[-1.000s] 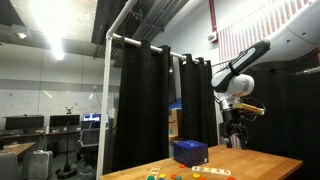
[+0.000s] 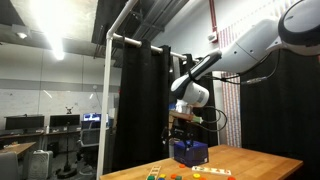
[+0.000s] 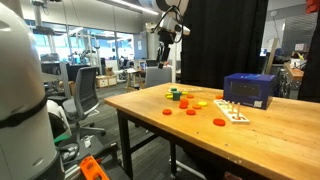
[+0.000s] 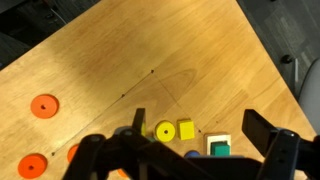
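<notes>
My gripper is open above the wooden table [image 4: 100, 75], its dark fingers [image 4: 88, 157] spread wide with nothing between them. Below it in the wrist view lie a yellow disc [image 4: 165, 131], a yellow square piece [image 4: 186, 129] and a green block [image 4: 220, 147] on a pale base. Orange discs [image 4: 44, 106] are scattered at the left. In exterior view 2 the arm hangs high above the table's far end, clear of the pieces. A green block [image 3: 176, 95] and red discs [image 3: 219, 122] rest on the table there.
A blue box [image 3: 249, 90] stands towards the back of the table, with a white pegged board [image 3: 231, 113] in front of it. Dark curtains [image 2: 140, 100] hang behind. Part of the tabletop [image 2: 250, 162] at the right is bare.
In exterior view 1 the arm has swung left, from right of the blue box to a place above and in front of it. The tabletop pieces appear unmoved.
</notes>
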